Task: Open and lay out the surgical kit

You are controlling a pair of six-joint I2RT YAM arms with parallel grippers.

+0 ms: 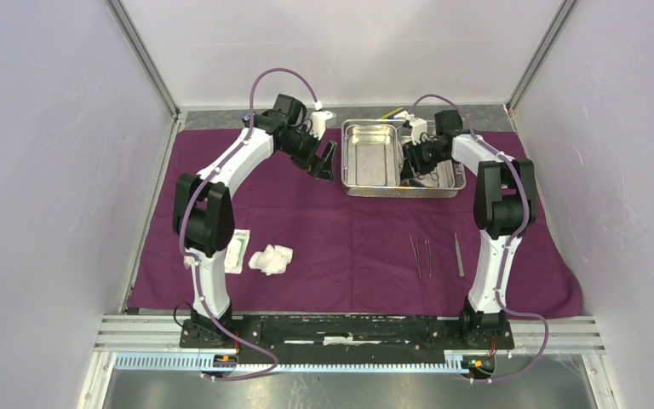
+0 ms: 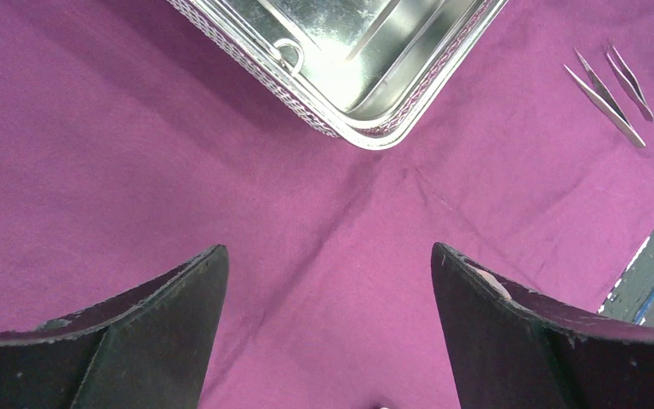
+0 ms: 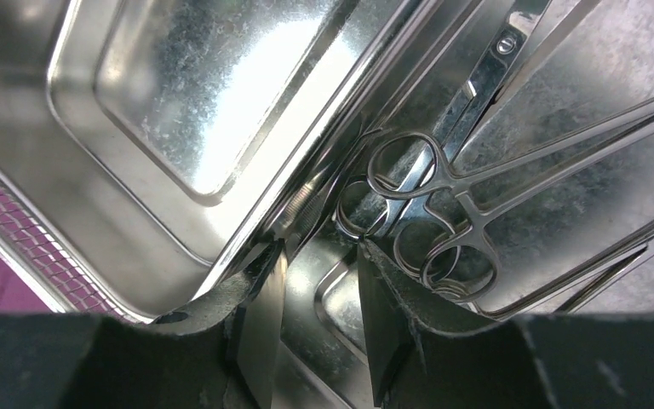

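The steel tray [image 1: 366,189] stands at the back centre-right with two compartments. Its right compartment holds several ring-handled instruments, among them scissors [image 3: 502,64] and a forceps [image 3: 562,166]. My right gripper is down in that compartment beside the divider, fingertips part open, left of the ring handles; whether anything thin lies between them is unclear. My left gripper hangs open and empty over the cloth, left of the tray. Tweezers [image 2: 605,106] and a slim handle [image 1: 459,256] lie laid out on the cloth at the front right.
A white gauze bundle [image 1: 271,260] and a packet [image 1: 237,251] lie at the front left, partly under the left arm. The purple cloth [image 1: 324,221] is clear in the middle and front centre.
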